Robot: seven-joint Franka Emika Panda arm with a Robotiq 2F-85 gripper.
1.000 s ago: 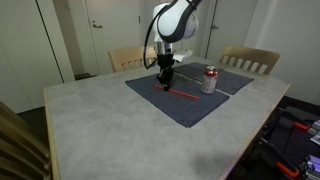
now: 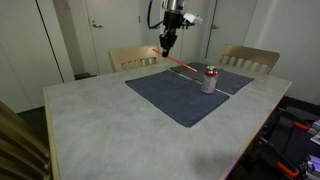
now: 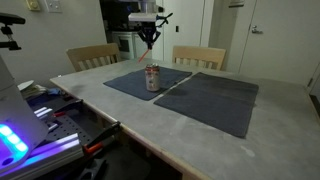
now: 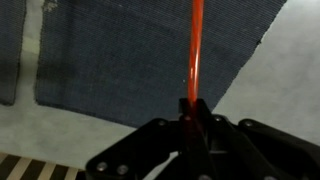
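Note:
My gripper is shut on a thin orange-red stick (image 4: 196, 45), which runs away from the fingertips to the top edge of the wrist view. In exterior view 1 the gripper (image 2: 165, 51) is up above the far part of the table, with the stick (image 2: 182, 66) slanting down to the right, clear of the dark mat (image 2: 175, 95). A can with red and pale markings (image 2: 209, 80) stands upright at the right of that mat. Exterior view 2 shows the same can (image 3: 152, 78) in front of the raised gripper (image 3: 153, 40).
A second dark mat (image 3: 208, 102) lies beside the first, a pale strip of table between them. Wooden chairs (image 2: 133, 57) stand along the far side. The near left of the white table (image 2: 90, 120) is bare.
The orange-red stick lay low over the mat a second ago, at the gripper. Both have since risen and moved back, away from the mat. The can has stayed put.

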